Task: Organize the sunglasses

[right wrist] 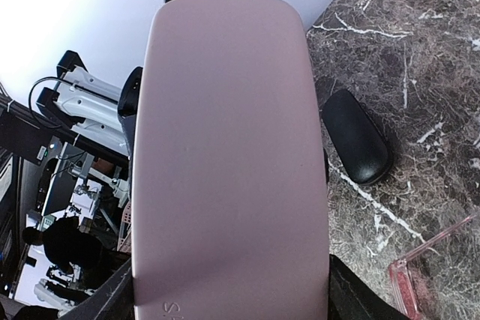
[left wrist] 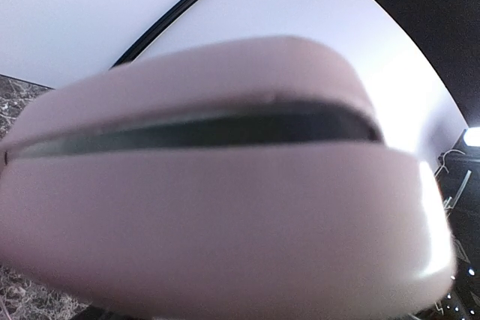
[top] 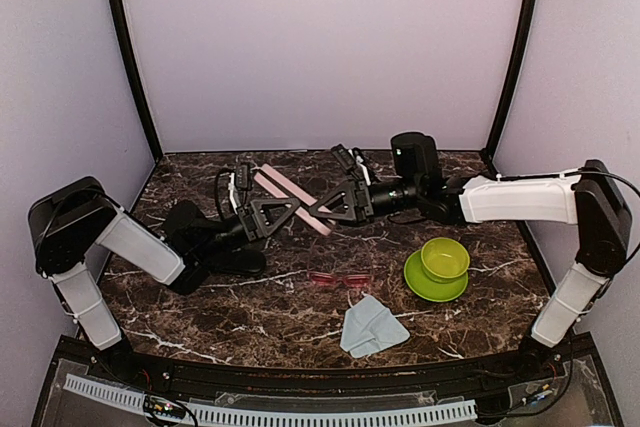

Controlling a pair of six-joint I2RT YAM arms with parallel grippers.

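A pale pink sunglasses case (top: pixel 280 187) is held in the air between my left gripper (top: pixel 285 209) and my right gripper (top: pixel 330 205), both shut on it. Its pink shell (right wrist: pixel 229 155) fills the middle of the right wrist view. In the left wrist view the case (left wrist: pixel 225 215) is very close, with a dark gap along its seam. Red-framed glasses (top: pixel 340 277) lie on the marble table below, also partly visible (right wrist: pixel 405 282) in the right wrist view.
A black case (right wrist: pixel 356 136) lies on the table. A green bowl (top: pixel 445 257) on a green plate (top: pixel 430 292) sits at the right. A light blue cloth (top: pixel 372 327) lies at the front. The table's front left is clear.
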